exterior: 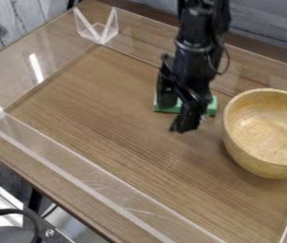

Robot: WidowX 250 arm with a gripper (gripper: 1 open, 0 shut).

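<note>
My black gripper (177, 103) hangs in the upper middle of the camera view, its fingers open and low over a green block (202, 102). The gripper covers much of the block; whether it touches it is unclear.
A large tan bowl (267, 142) sits to the right of the block. A small clear wire-like piece (98, 30) is at the upper left. The wooden table (95, 133) is clear to the left and front, with clear strips at its left edge.
</note>
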